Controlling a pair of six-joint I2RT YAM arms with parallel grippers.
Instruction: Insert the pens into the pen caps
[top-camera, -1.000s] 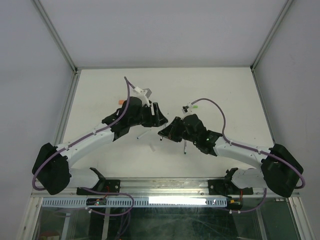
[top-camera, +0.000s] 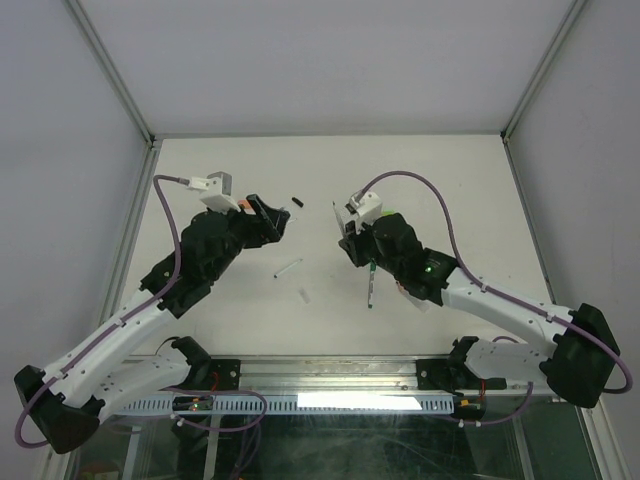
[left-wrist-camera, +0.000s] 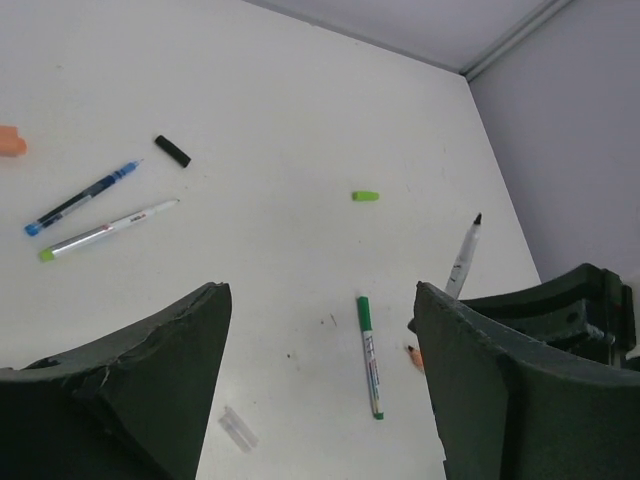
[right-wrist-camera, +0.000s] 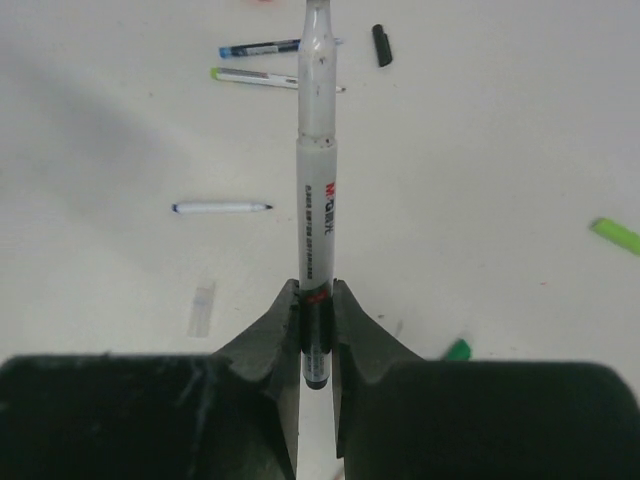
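A white marker (right-wrist-camera: 318, 210) with a dark end is gripped by my right gripper, which is shut on that end. In the left wrist view the marker's bare black tip (left-wrist-camera: 477, 219) points up, away from the fingers. My left gripper is open and empty, well to the left. A loose black cap (left-wrist-camera: 172, 151) and a lime cap (left-wrist-camera: 365, 196) lie apart on the table. Blue pen (left-wrist-camera: 85, 200) and lime-ended pen (left-wrist-camera: 108, 230) rest side by side. Another white pen (right-wrist-camera: 222, 208), dark tip showing, lies alone.
On the right side lies a green pen (left-wrist-camera: 369, 355), with an orange item (left-wrist-camera: 416, 358) partly hidden by the right arm. A clear strip (left-wrist-camera: 238, 428) lies near the front, an orange piece (left-wrist-camera: 12, 141) at far left. Between the arms the table (left-wrist-camera: 290, 250) is mostly bare.
One second ago both grippers were close together near the middle. The left has since moved left; the right has shifted slightly, and its marker now stands up above the fingers.
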